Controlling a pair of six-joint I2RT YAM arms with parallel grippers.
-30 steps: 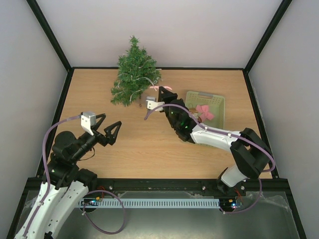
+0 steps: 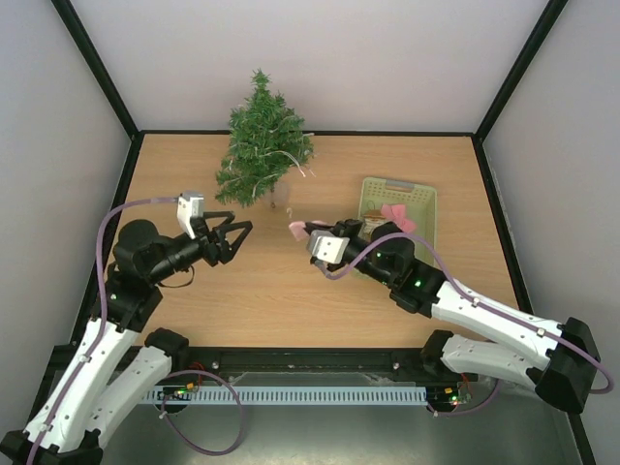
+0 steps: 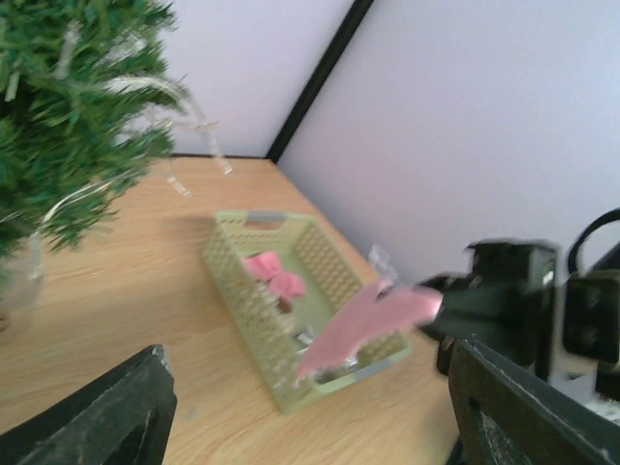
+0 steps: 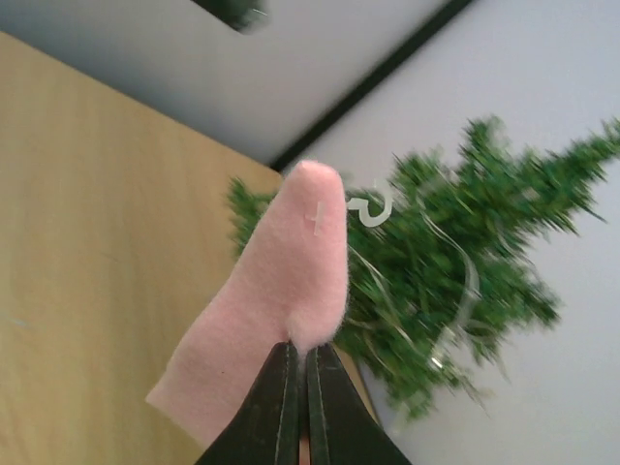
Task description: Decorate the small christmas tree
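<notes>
The green tree (image 2: 263, 145), strung with pale strands, stands at the back left; it also fills the upper left of the left wrist view. My right gripper is shut on a pink felt ornament (image 4: 262, 291) with a white hook at its top, held right of and below the tree in the top view. My left gripper (image 2: 234, 234) hangs open with nothing between its fingers, below the tree and left of the pink ornament.
A pale green basket (image 2: 422, 208) on the right holds pink pieces (image 2: 396, 215) and other small items. The wooden table (image 2: 252, 305) is clear at the front middle.
My right gripper has moved toward the front with the pink ornament, away from the tree. My left gripper has moved up and right in the top view.
</notes>
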